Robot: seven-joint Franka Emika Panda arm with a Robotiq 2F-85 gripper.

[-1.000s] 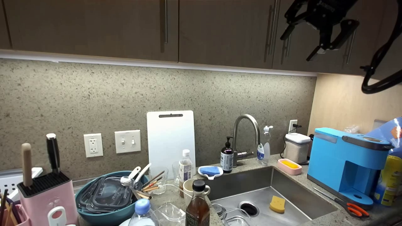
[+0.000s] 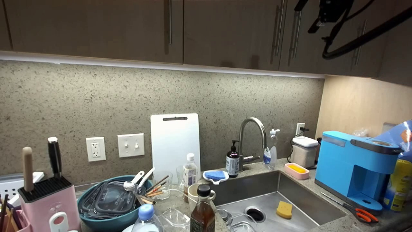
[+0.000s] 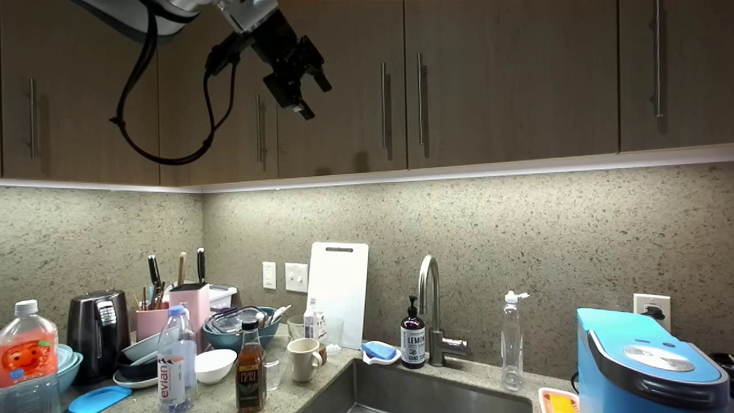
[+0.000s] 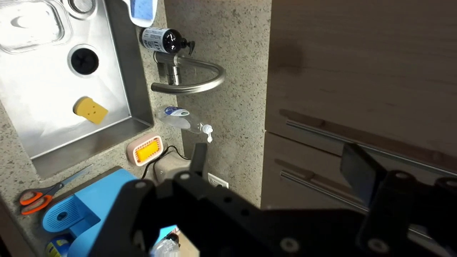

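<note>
My gripper is open, its two black fingers wide apart and nothing between them in the wrist view. High up, in front of the brown wall cupboards [image 3: 512,76], the gripper [image 3: 315,96] hangs well above the counter. In exterior view 1 the top edge cuts off part of it. Between and beyond the fingers the wrist view shows cupboard doors with long metal handles [image 4: 321,188] and the speckled wall. All cupboard doors in view look closed. The yellow sponge [image 2: 284,209] lies in the steel sink [image 2: 239,201], far below.
Around the sink stand a tap [image 2: 262,129], a dark soap bottle [image 2: 232,162], a clear bottle [image 3: 511,344] and a blue coffee machine [image 2: 340,154]. Orange-handled scissors [image 4: 38,201] lie by the machine. Left of the sink, bottles, a mug [image 3: 303,361] and a teal bowl [image 2: 104,224] crowd the counter.
My gripper has risen and turned, so less of it shows in exterior view 1. The cable loop has shifted up and left. Things on the counter and in the sink have not moved.
</note>
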